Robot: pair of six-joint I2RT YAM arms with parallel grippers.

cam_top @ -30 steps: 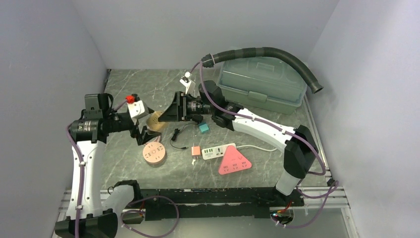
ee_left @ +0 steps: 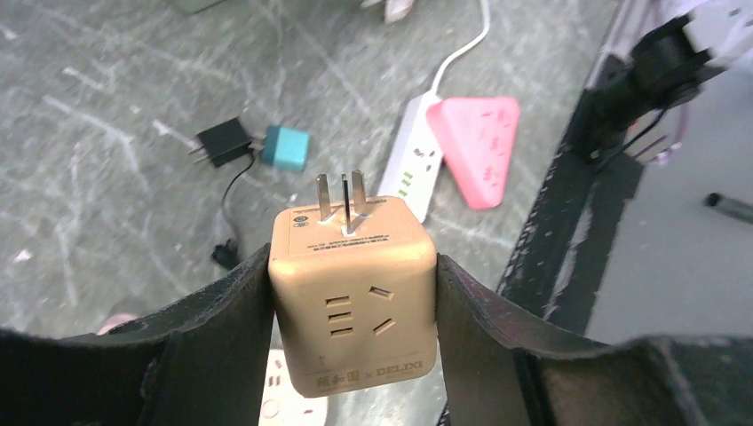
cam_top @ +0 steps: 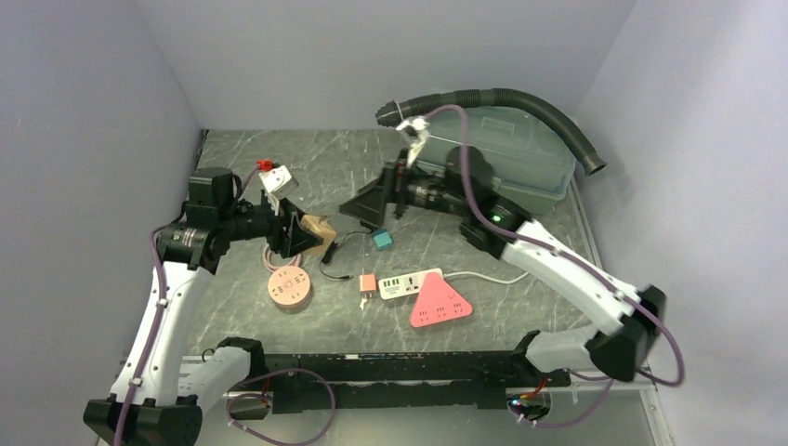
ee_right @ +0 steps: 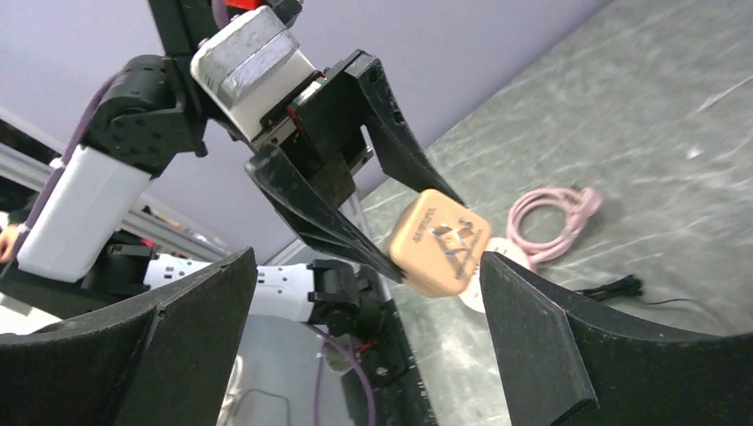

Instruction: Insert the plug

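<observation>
An orange cube-shaped plug adapter [ee_left: 353,302] is pinched in my left gripper, held clear of the table. Its metal prongs [ee_left: 345,204] stand up from one face, with socket slots on the adjoining face. In the right wrist view the adapter [ee_right: 439,242] sits between the left gripper's fingertips. My right gripper is open with nothing between its fingers, in the air to the right of the adapter. On the table lie a white power strip [cam_top: 405,282], a pink triangular socket block [cam_top: 439,303] and a round pink socket block [cam_top: 289,287].
A black charger [ee_left: 224,142] with a cable and a teal block [ee_left: 287,147] lie mid-table. A small orange plug [cam_top: 368,284] is left of the power strip. A large green box [cam_top: 502,153] and a black hose [cam_top: 520,98] fill the back right.
The adapter has passed from the right gripper to the left. My right arm has swung away to the right. My left gripper has moved right and grasped the adapter.
</observation>
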